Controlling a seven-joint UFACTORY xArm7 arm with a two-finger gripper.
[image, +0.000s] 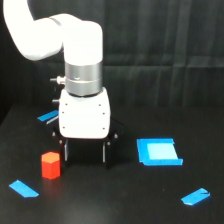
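Note:
An orange-red hexagonal prism (51, 165) rests on the black table at the left in the camera view. My gripper (85, 154), below a white hand, stands open just to the prism's right and, as far as this view tells, slightly behind it. Its two thin dark fingers are wide apart, with nothing visible between them. The left one appears close to the prism's right side; whether they touch, I cannot tell.
On the right, blue tape frames a pale square (161, 151). Strips of blue tape lie at the front left (23, 188), front right (195, 197) and back left (47, 116). The table's front middle is bare, and a dark curtain (160, 60) hangs behind.

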